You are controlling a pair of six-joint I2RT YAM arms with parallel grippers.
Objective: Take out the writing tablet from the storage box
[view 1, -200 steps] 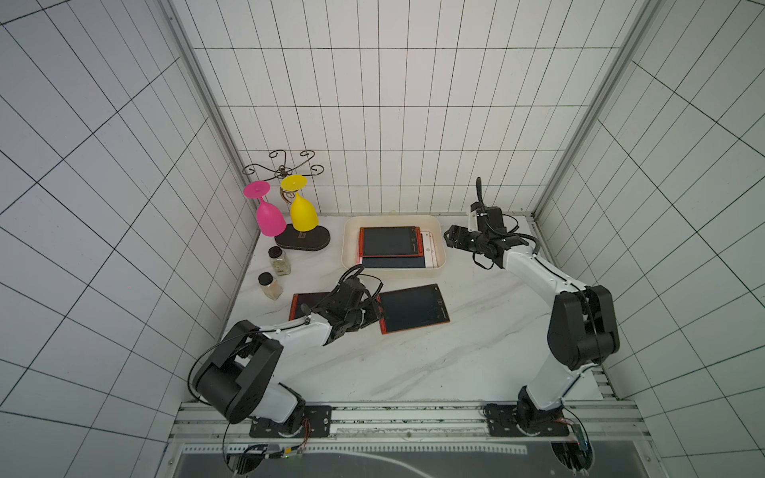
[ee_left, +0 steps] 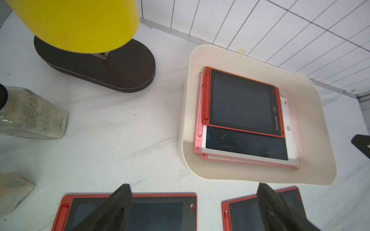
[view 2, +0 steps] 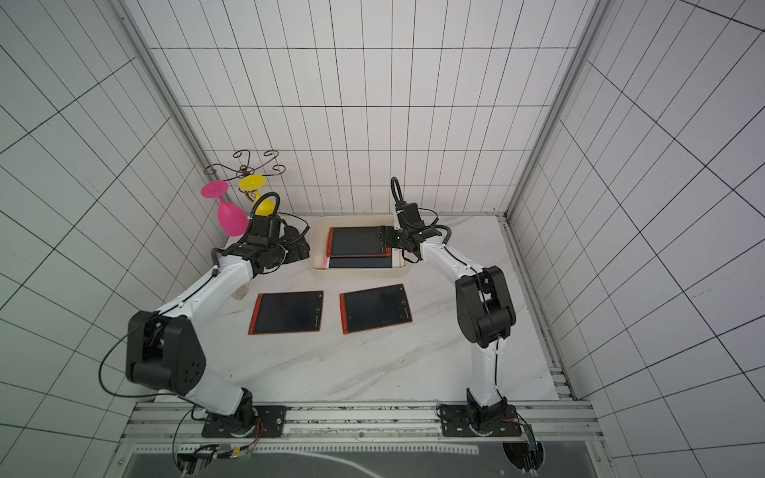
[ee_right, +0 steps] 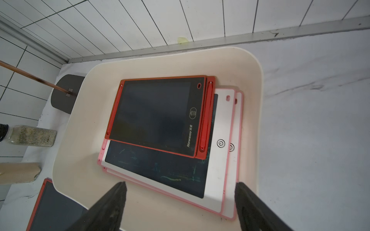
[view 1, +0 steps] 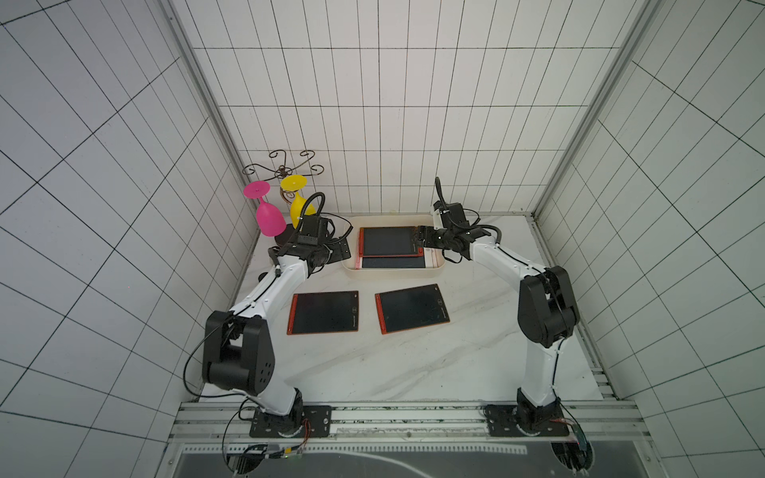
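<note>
A cream storage box (view 1: 350,263) stands at the back against the tiled wall. In the right wrist view a stack lies in it: red-framed tablets (ee_right: 154,111) on top, partly covering white tablets with pink edges (ee_right: 219,173). Two more red-framed tablets lie flat on the table in front, a left one (view 1: 325,312) and a right one (view 1: 412,308). Above the box's left end my left gripper stands open and empty. My right gripper, also open and empty, hovers over the box's right side, above the stack's right end.
At the back left, a stand with a dark base (ee_left: 96,65) holds a pink cup (view 1: 271,220) and a yellow cup (ee_left: 81,23) upside down. Jars (ee_left: 32,111) stand at the left. The front and right of the table are otherwise clear.
My left gripper has swung back and to the left, from above the tablets on the table to beside the box. My right gripper has moved left over the box's right end.
</note>
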